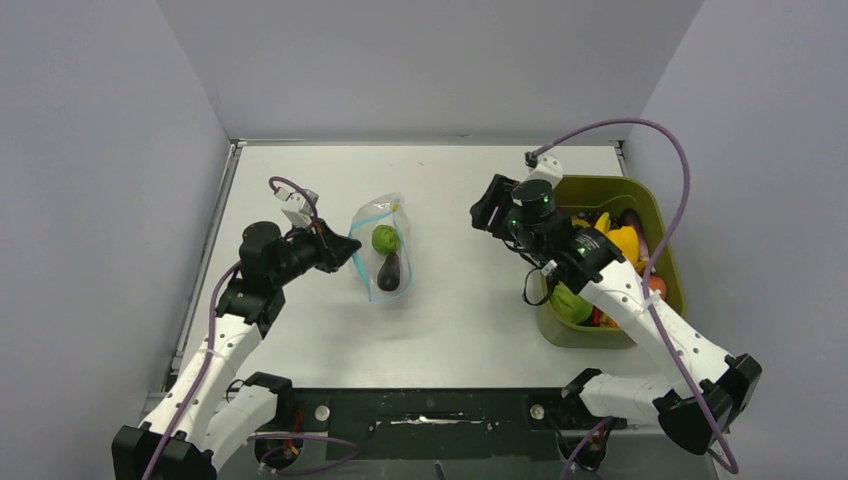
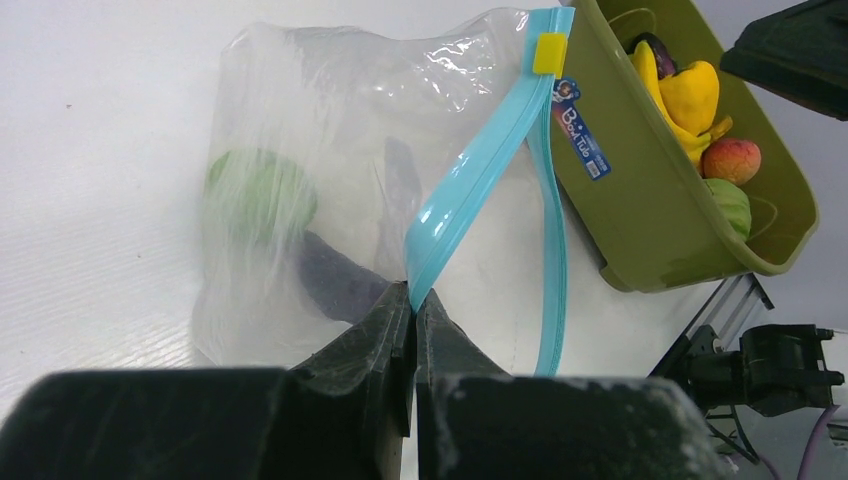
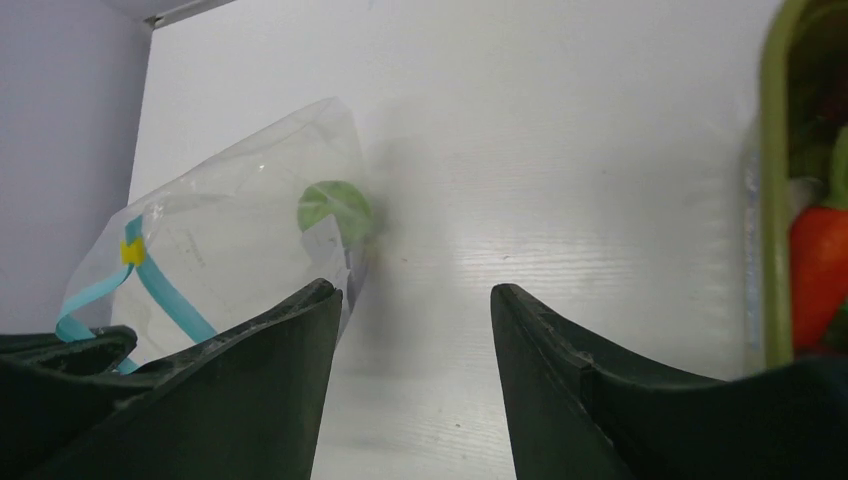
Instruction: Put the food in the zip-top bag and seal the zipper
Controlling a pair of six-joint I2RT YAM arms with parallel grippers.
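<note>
A clear zip top bag (image 1: 369, 215) with a light blue zipper band (image 2: 470, 170) hangs from my left gripper (image 1: 357, 245), which is shut on the bag's rim. The bag's yellow slider (image 2: 549, 54) sits at the far end of the band, and the mouth gapes. Inside the bag are a round green vegetable (image 1: 385, 239) and a dark eggplant (image 1: 389, 272). My right gripper (image 1: 477, 216) stands right of the bag, apart from it. Its fingers (image 3: 300, 350) are spread, with only bare table visible between them.
An olive bin (image 1: 563, 338) of mixed toy food stands at the table's right, partly under the right arm. Bananas, a yellow pepper (image 2: 691, 98) and a peach (image 2: 731, 160) show in it. White table lies clear between bag and bin.
</note>
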